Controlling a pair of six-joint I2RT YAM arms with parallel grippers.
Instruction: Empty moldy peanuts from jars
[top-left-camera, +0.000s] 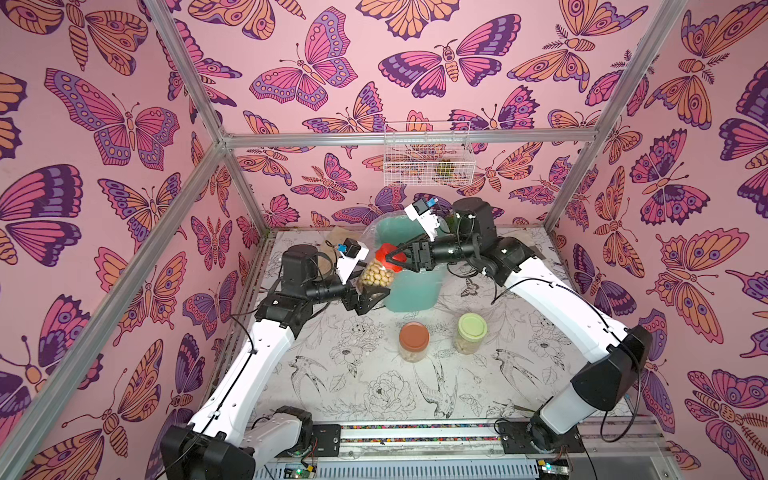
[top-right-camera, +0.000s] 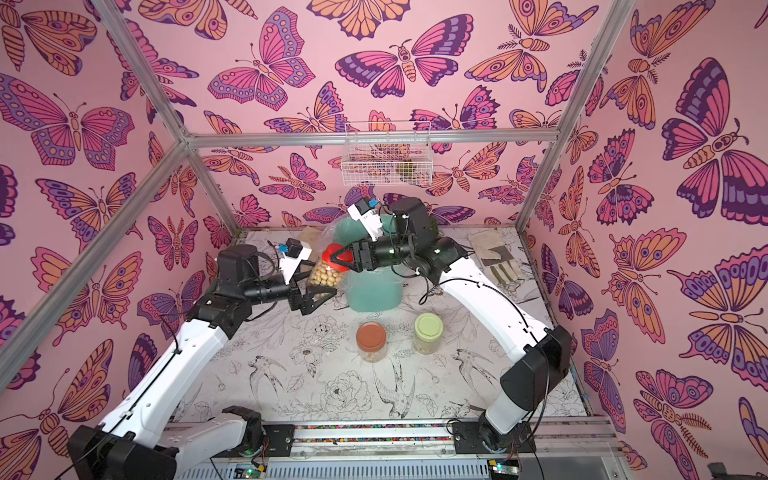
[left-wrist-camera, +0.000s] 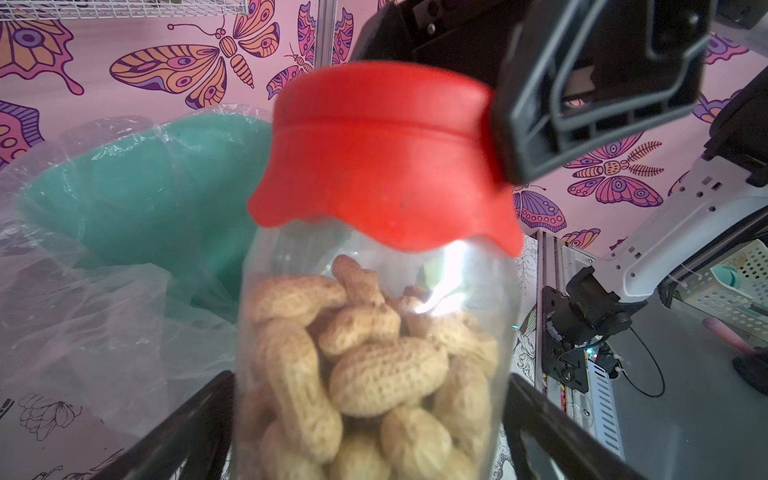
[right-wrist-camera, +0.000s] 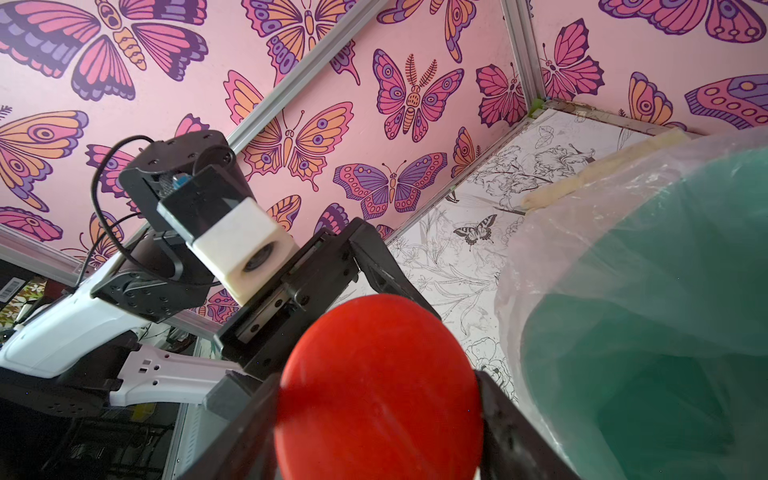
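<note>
A clear jar of peanuts (left-wrist-camera: 368, 376) with a red lid (left-wrist-camera: 376, 152) is held aloft at centre, in front of the teal bin (top-left-camera: 412, 292) lined with clear plastic. My right gripper (top-left-camera: 404, 256) is shut on the red lid; in the right wrist view the lid fills the space between its fingers. My left gripper (top-left-camera: 364, 284) is open around the jar's body, its fingers blurred on either side in the left wrist view. A jar with a brown lid (top-right-camera: 371, 340) and a jar with a green lid (top-right-camera: 428, 332) stand on the table.
A white wire basket (top-right-camera: 386, 156) hangs on the back wall. Tan pieces (top-right-camera: 492, 256) lie at the table's back right. The table's front (top-left-camera: 384, 384) is mostly clear.
</note>
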